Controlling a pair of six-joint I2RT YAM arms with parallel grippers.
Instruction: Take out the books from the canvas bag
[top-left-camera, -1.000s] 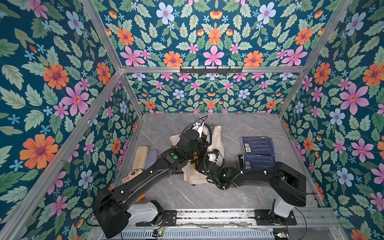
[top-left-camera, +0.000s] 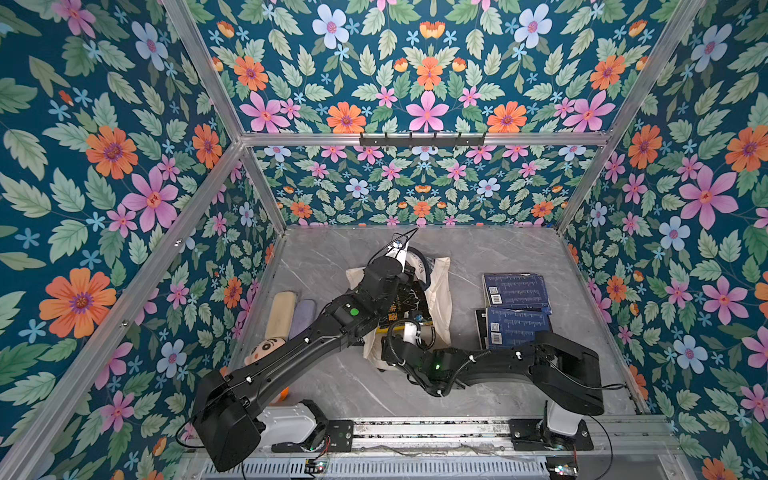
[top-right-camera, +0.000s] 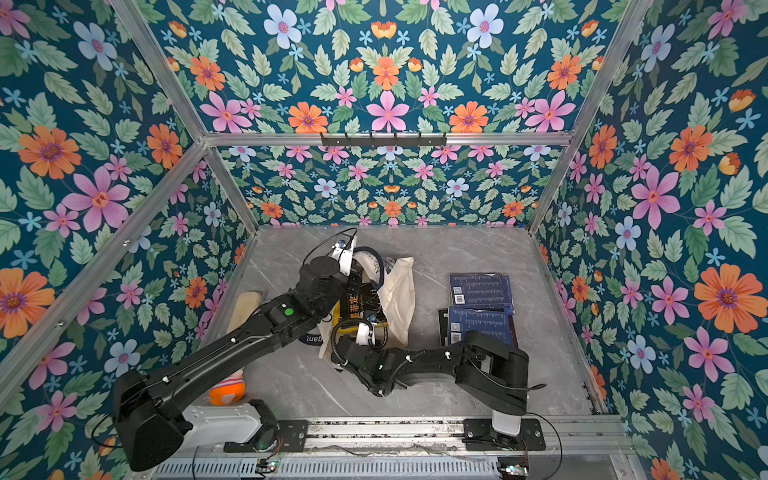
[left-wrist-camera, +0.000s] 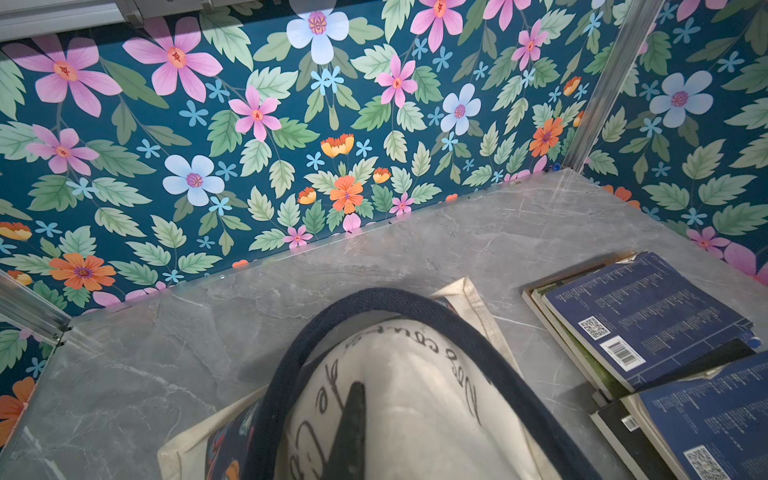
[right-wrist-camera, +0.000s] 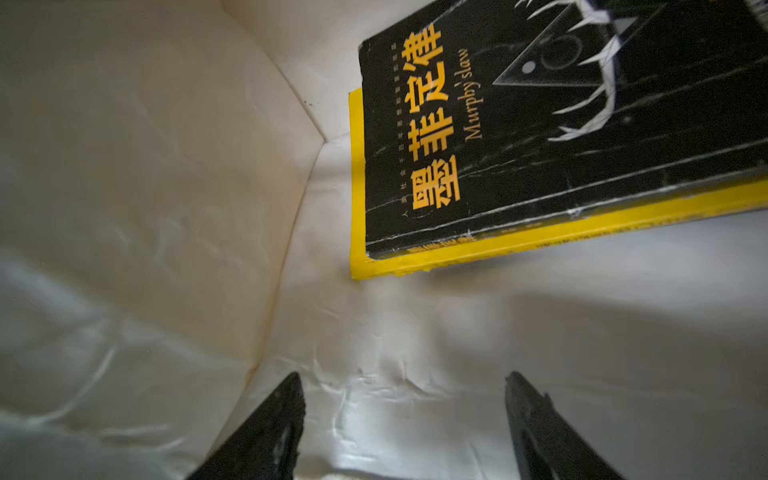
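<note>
The canvas bag (top-right-camera: 397, 296) lies open mid-table, a black-and-yellow book titled Murphy's law (right-wrist-camera: 552, 120) inside it. In the left wrist view, a dark navy handle (left-wrist-camera: 376, 297) arches over the bag's lettered cloth, with a dark finger (left-wrist-camera: 348, 432) of my left gripper against the cloth; that gripper is shut, at the bag's far end. My right gripper is inside the bag facing the book, its fingers parted with only lining between them, apart from the book.
Stacks of blue-backed books (top-left-camera: 513, 288) lie right of the bag. Rolled soft items (top-left-camera: 280, 316) and a toy (top-right-camera: 226, 390) lie at left. The back of the table is mostly clear.
Over the last second my right arm shifted toward the front and to the left at the bag's near end, uncovering more of the book. My left arm has barely moved.
</note>
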